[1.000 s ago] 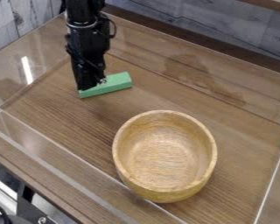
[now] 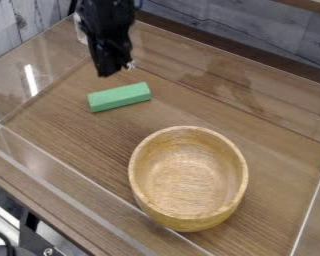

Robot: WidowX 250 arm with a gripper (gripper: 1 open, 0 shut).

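My dark gripper (image 2: 115, 68) hangs over the upper left of the wooden table, shut, with nothing visible between its fingers. Just below it, apart from it, a flat light green block (image 2: 119, 97) lies at a slant. A large tan bowl (image 2: 190, 210) with a pale interior stands in the lower middle.
The wooden table (image 2: 256, 80) is clear across the upper right and right side. Its left edge (image 2: 16, 185) borders a dark area at the lower left. Some cables and a pale object behind the arm are too unclear to tell.
The gripper has risen and moved back, away from the green block, uncovering more of it. The block and bowl look unmoved.
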